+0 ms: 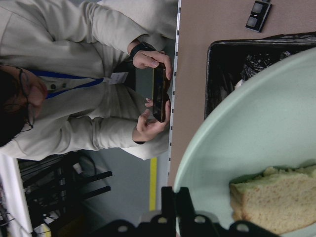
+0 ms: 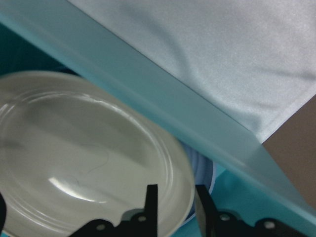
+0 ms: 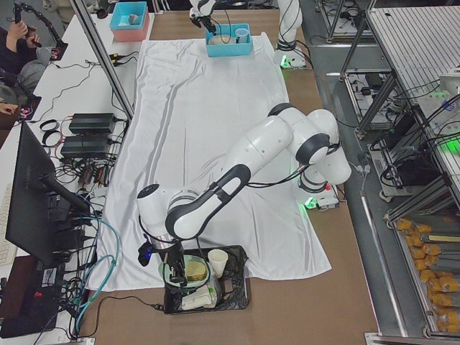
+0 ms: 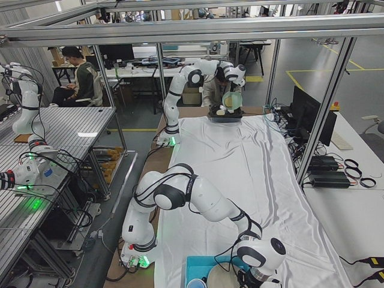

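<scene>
My left gripper is shut on the rim of a pale green plate point(image 1: 247, 123) carrying a sandwich-like slice point(image 1: 274, 202). The plate hangs over a black bin point(image 3: 237, 295) lined with plastic, holding a white cup point(image 3: 218, 260) and wrappers. My right gripper is open at a blue bin point(image 2: 252, 197), its fingers by the rim of a cream plate point(image 2: 84, 153), which lies over a blue round item point(image 2: 200, 165).
A white cloth point(image 3: 201, 100) covers the table between the bins, largely clear. A person holding a phone point(image 1: 159, 94) is beyond the table edge. Monitor and cables crowd the side desk.
</scene>
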